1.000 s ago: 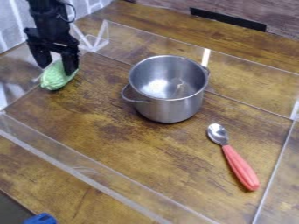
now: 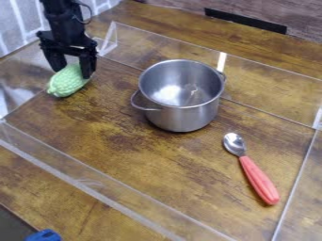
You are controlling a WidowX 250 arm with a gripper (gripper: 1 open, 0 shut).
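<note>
My black gripper (image 2: 71,58) is open at the upper left, its fingers pointing down around the top end of a pale green oblong vegetable (image 2: 68,84) lying on the wooden table; whether they touch it is unclear. A steel pot (image 2: 179,112) with side handles stands empty right of centre. A spoon with a red handle (image 2: 257,179) lies at the lower right.
The clear tray's edges cross the wooden table (image 2: 126,169). The middle and lower table between vegetable and pot is clear. A small blue object (image 2: 43,235) sits at the bottom left corner.
The gripper has moved slightly rightward over the last second, and the green vegetable has shifted slightly rightward and tilted more diagonally.
</note>
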